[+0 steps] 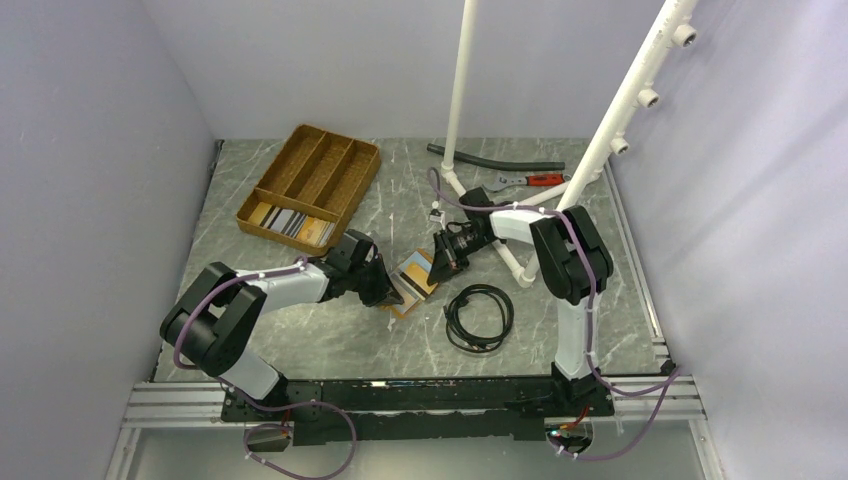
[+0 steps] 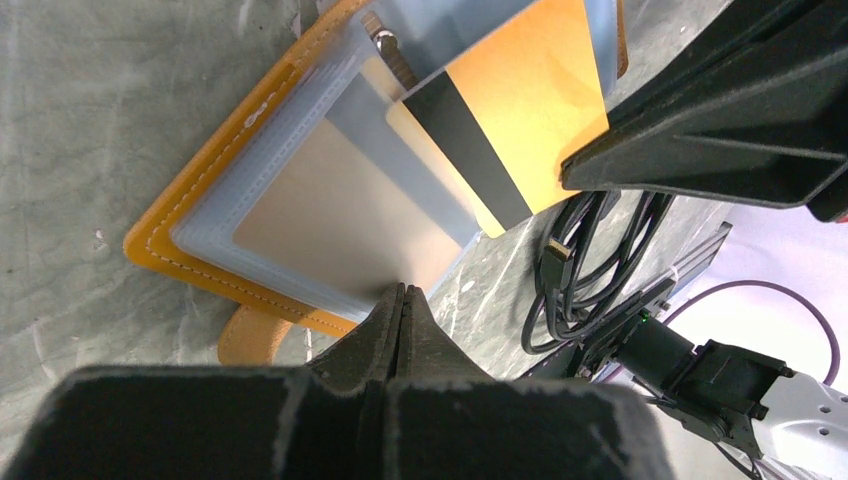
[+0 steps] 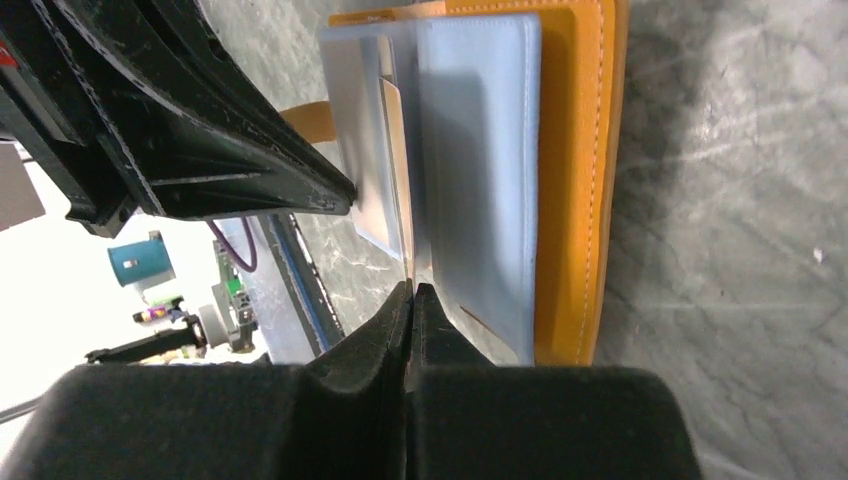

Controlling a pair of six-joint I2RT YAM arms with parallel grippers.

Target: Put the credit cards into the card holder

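In the left wrist view, an orange credit card (image 2: pixel 535 105) with a black stripe lies partly over the clear sleeve (image 2: pixel 345 205) of the tan card holder (image 2: pixel 165 225). My right gripper is shut on the near edge of this card (image 3: pixel 397 160), which appears edge-on in the right wrist view. At the sleeve's lower edge, my left gripper is shut with its tips against the plastic; whether the sleeve is pinched between them, I cannot tell. Both grippers partly cover the holder (image 1: pixel 409 294) in the top view.
A brown wicker tray (image 1: pixel 345 195) at the back left has several cards (image 1: pixel 290 222) in its front compartment. A coiled black cable (image 1: pixel 450 320) lies right of the holder. White pipes (image 1: pixel 458 90) and a red-handled wrench (image 1: pixel 545 180) are behind the right arm.
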